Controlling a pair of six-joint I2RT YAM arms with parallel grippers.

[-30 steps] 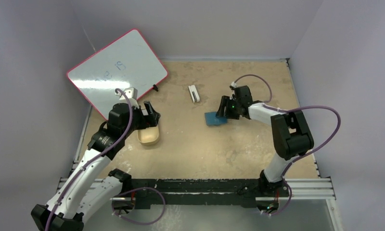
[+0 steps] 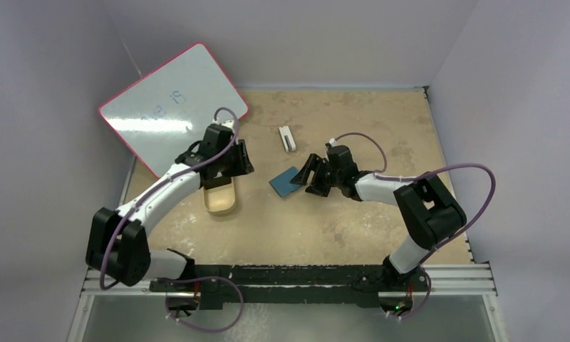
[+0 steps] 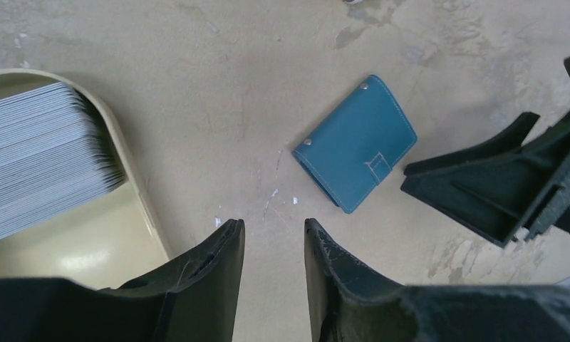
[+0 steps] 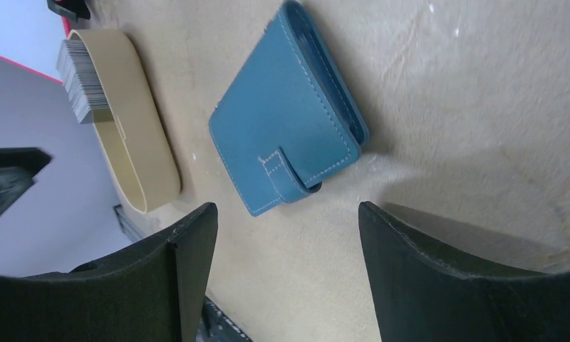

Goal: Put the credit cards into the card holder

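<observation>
The card holder (image 2: pixel 285 182) is a blue folded piece with a stitched edge, lying flat on the table; in the right wrist view the holder (image 4: pixel 289 121) shows a slit along its far right edge and a small tab. My right gripper is open beside it, with nothing between its fingers. A stack of thin white cards (image 3: pixel 36 153) stands in a beige tray (image 3: pixel 143 203) at the left. Just right of that tray, my left gripper hovers above the table, its fingers apart and empty.
A whiteboard (image 2: pixel 175 100) with a red rim covers the back left. A small white object (image 2: pixel 287 139) with a dark slot lies behind the holder. Bare table (image 2: pixel 325 235) stretches in front of the holder and to the right.
The holder has slid left and turned over the last second, the right gripper beside it. Over the last second my right gripper has moved left, while the left one has shifted right and away from the front.
</observation>
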